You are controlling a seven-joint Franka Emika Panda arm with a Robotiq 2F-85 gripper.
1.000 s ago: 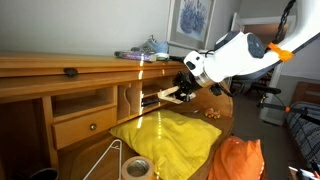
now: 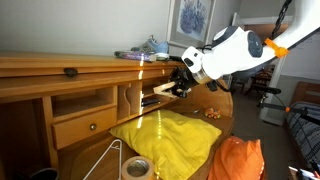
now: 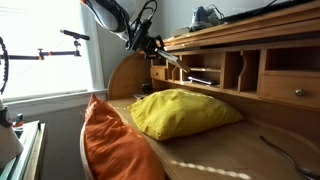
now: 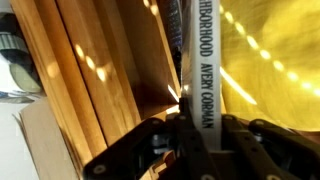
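Note:
A book [image 4: 203, 60] with a pale spine lettered "NEIGHBORHOOD AVERY CORMAN" runs up the middle of the wrist view. Its near end sits between the fingers of my gripper, which is shut on it. In exterior view 1 the gripper [image 2: 183, 84] is at the right part of the desk hutch, above the yellow cloth, with the light-edged book [image 2: 158, 84] reaching leftward toward the cubbies. Exterior view 2 has the book [image 3: 166, 53] raised and slanted in front of the shelves, below the hutch top. The fingertips are small and dark in both exterior views.
A yellow cloth [image 2: 172, 143] lies bunched on the desktop, and an orange one [image 2: 238, 160] is nearer the front. A roll of tape lies at the front left. Hutch shelves and a drawer [image 2: 85, 127] line the back; items rest on top.
My gripper and the book have risen slightly, and the arm has shifted a little to the left in exterior view 1. The cloths and the roll of tape stay where they were.

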